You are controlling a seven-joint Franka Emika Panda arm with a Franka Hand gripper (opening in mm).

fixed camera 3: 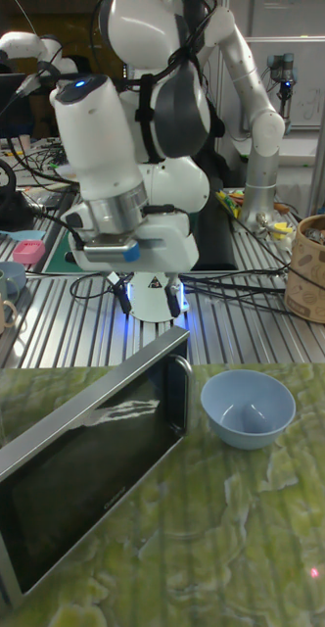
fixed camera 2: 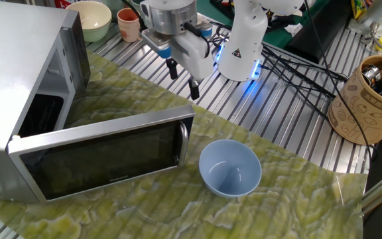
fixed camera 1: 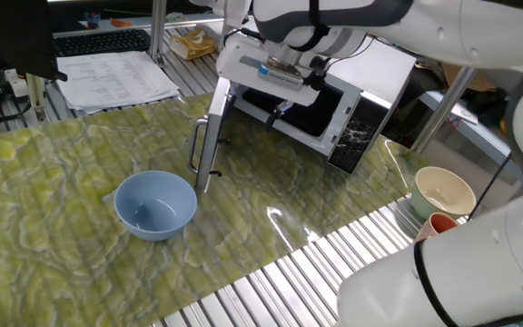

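A white and silver microwave (fixed camera 1: 384, 73) stands at the back with its door (fixed camera 2: 105, 156) swung well out from the body. The door's curved handle (fixed camera 2: 183, 143) is on its outer face at the free edge. My gripper (fixed camera 2: 183, 79) hangs on the inner side of the door near that free edge, fingers apart and nothing visible between them. In the third exterior view the two fingertips of the gripper (fixed camera 3: 150, 300) show above and behind the door's top edge. Whether a finger touches the door cannot be told. A light-blue bowl (fixed camera 1: 155, 207) sits empty on the mat beyond the handle side.
The green marbled mat (fixed camera 1: 53, 218) is mostly bare around the bowl. A cream bowl (fixed camera 1: 444, 193) and an orange cup (fixed camera 1: 436, 224) stand near the arm. A brown utensil holder (fixed camera 2: 363, 109) stands at the table's far side. Papers (fixed camera 1: 116, 80) lie behind the mat.
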